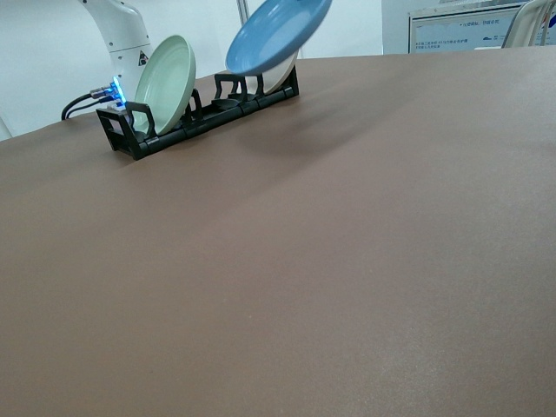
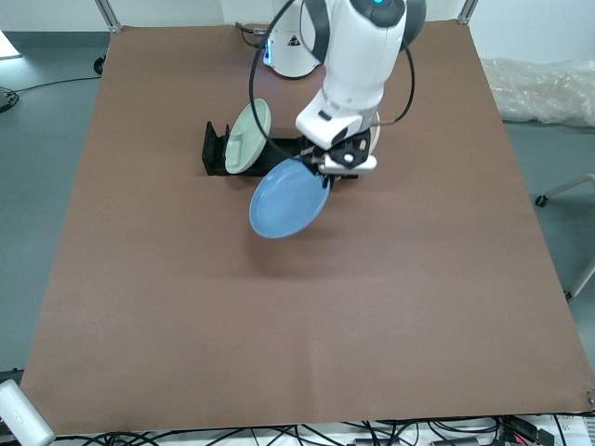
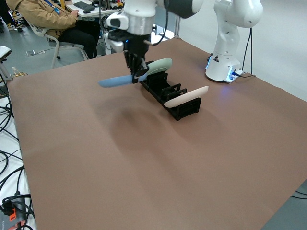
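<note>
A blue plate (image 2: 286,200) hangs from my gripper (image 2: 325,175), which is shut on its rim, in front of a black dish rack (image 1: 200,122). In the right view the plate (image 3: 115,82) is seen edge-on below the gripper (image 3: 139,76). A pale green plate (image 1: 165,85) stands at one end of the rack, and a white plate (image 3: 186,97) at the other, partly hidden behind the blue plate in the top view.
The brown tabletop (image 2: 307,325) is clear in front of the rack. A white robot base (image 3: 222,67) with cables stands behind it. A seated person is beyond the table in the right view.
</note>
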